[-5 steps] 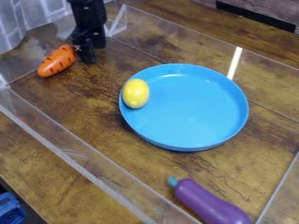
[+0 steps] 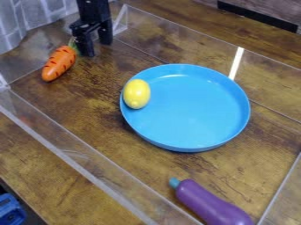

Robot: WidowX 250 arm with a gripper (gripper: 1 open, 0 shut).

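My black gripper reaches down at the upper left, just above and beside the green top of an orange carrot that lies on the wooden table. Its fingers stand open; whether they touch the carrot top is hard to tell. A yellow egg-shaped object sits on the left edge of a blue plate. A purple toy eggplant lies at the bottom right.
A clear barrier runs along the left side, with a blue object outside it. The table's middle below the carrot and the area at the upper right are clear.
The carrot has turned slightly, and my gripper has moved slightly.
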